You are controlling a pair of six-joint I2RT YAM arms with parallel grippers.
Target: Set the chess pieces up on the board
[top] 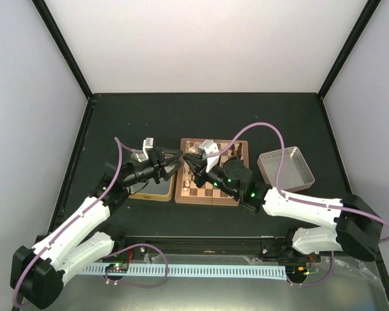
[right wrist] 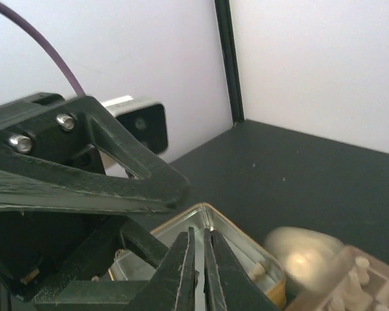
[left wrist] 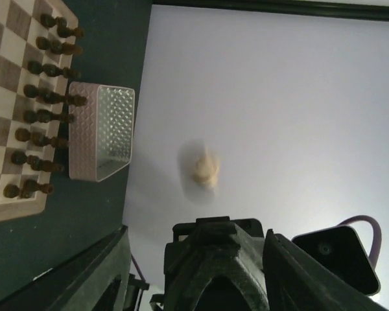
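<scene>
The chessboard (top: 211,197) lies mid-table. Dark pieces (left wrist: 44,116) line one edge in the left wrist view, and pale pieces (right wrist: 353,288) show on its corner in the right wrist view. A blurred pale piece appears in mid-air, apart from the fingers; a similar pale blur (right wrist: 301,259) shows between board and tray in the right wrist view. My left gripper is open, fingers spread, nothing between them. My right gripper is shut, nothing visible between its tips. Both grippers meet closely above the board's left edge.
Below my left arm sits a tan-rimmed tray (top: 152,197), with a pale piece (right wrist: 256,271) inside. A pinkish bin (top: 269,170) stands right of the board, looking empty from above. The two grippers crowd each other; the back of the table is clear.
</scene>
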